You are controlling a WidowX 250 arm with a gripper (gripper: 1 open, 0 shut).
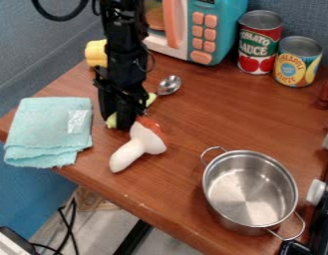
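My black gripper is low over the table, just right of the folded light-blue cloth and above a white toy mushroom with red cap. A yellow object is partly hidden at its fingers; whether they grip it cannot be told. A spoon lies behind, to the right.
A steel pot stands at front right. A tomato sauce can, a second can and a toy microwave stand at the back. The middle of the wooden table is clear.
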